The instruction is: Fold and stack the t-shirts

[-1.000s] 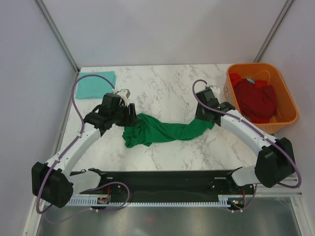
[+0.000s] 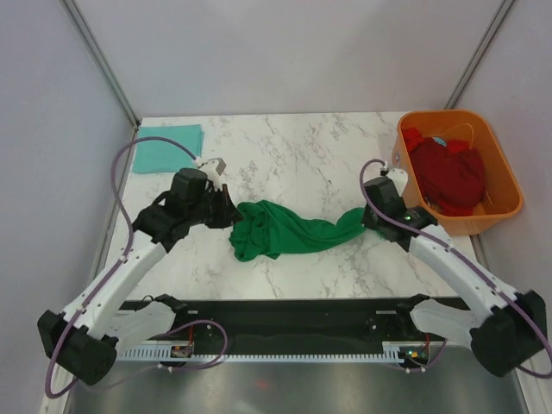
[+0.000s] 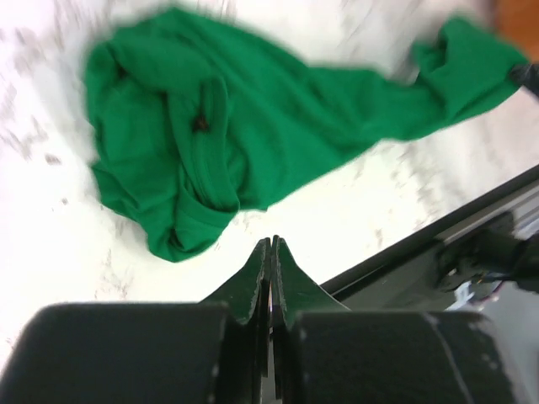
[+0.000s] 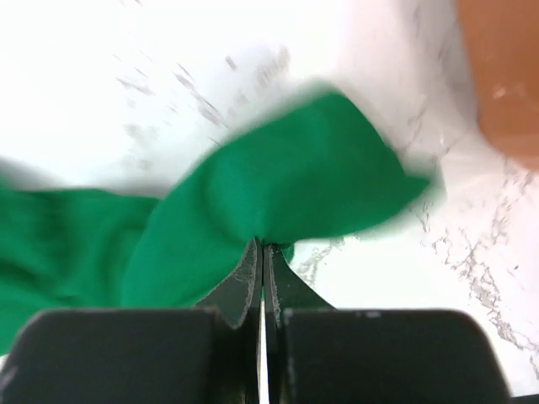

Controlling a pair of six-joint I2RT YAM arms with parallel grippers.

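Note:
A crumpled green T-shirt (image 2: 297, 231) stretches across the middle of the table. My left gripper (image 2: 226, 216) hangs over its left end, shut with nothing between the fingertips; the shirt lies below it in the left wrist view. My right gripper is shut on the green shirt's right end (image 4: 286, 168), which is lifted and blurred in the right wrist view. A folded teal shirt (image 2: 168, 148) lies at the back left.
An orange bin (image 2: 497, 190) with red cloth (image 2: 447, 172) inside stands at the right, close beside my right arm. The back middle and the front of the marble table (image 2: 285, 147) are clear.
My right gripper has moved right, drawing the shirt's right end with it. My left gripper has risen off the left end, whose crumpled folds have shifted slightly right.

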